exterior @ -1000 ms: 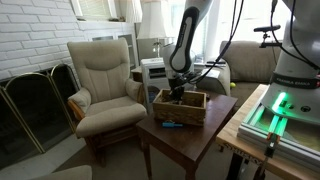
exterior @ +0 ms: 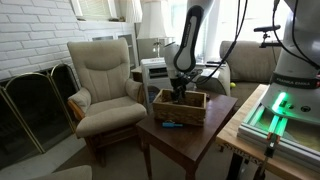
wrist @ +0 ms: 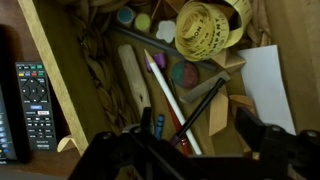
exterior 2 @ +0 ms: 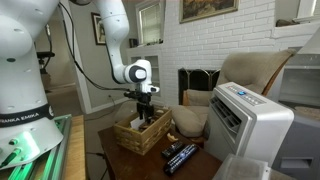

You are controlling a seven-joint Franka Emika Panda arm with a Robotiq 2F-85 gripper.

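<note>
Over the wicker basket point(exterior: 190, 118), my gripper point(exterior: 180, 97) points down with its fingertips inside the rim. The wrist view shows its dark fingers point(wrist: 268, 145) spread apart at the lower edge, so it stands part open. A black pen point(wrist: 203, 108) lies slanting across the basket floor, its lower end reaching the space between the fingers. Beside it are a white pencil point(wrist: 172, 90), a wooden stick point(wrist: 133, 75) and small wooden blocks point(wrist: 219, 113). A yellow tape measure point(wrist: 202, 30) is coiled farther up. Nothing shows gripped.
The basket stands on a dark wooden table point(exterior: 215, 125). Outside it lie a blue item point(exterior: 172, 125) and remote controls point(wrist: 35, 105). The basket's walls point(exterior 2: 140, 142) surround the fingers with room to spare. A white card point(wrist: 265, 80) rests inside. Free tabletop shows around the basket.
</note>
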